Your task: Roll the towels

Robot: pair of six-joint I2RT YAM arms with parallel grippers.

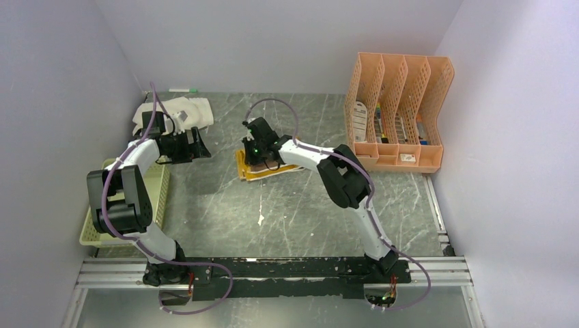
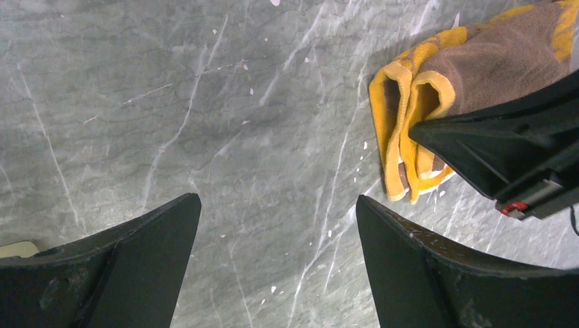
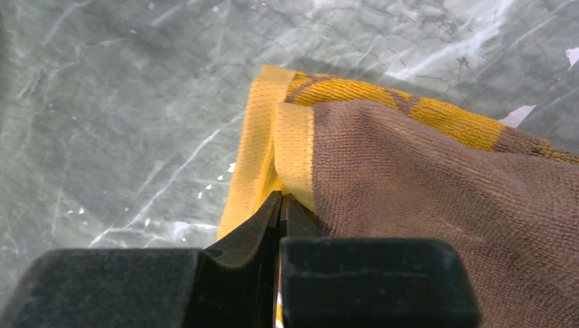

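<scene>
A brown towel with yellow edges (image 1: 276,170) lies folded on the grey table in the middle, its left end showing stacked yellow layers (image 2: 399,137). My right gripper is down at that left end, shut, its tips against the yellow layers beside the brown upper fold; whether any cloth is between them cannot be seen. In the left wrist view the right gripper's black body covers part of the towel. My left gripper (image 1: 196,142) stands open at the left, near the white towels (image 1: 199,109), with bare table between its fingers.
A green basket (image 1: 161,198) is at the left under my left arm. An orange divided organizer (image 1: 429,157) with small items stands at the back right. A marker (image 1: 183,90) lies at the back left. The table's front is mostly clear.
</scene>
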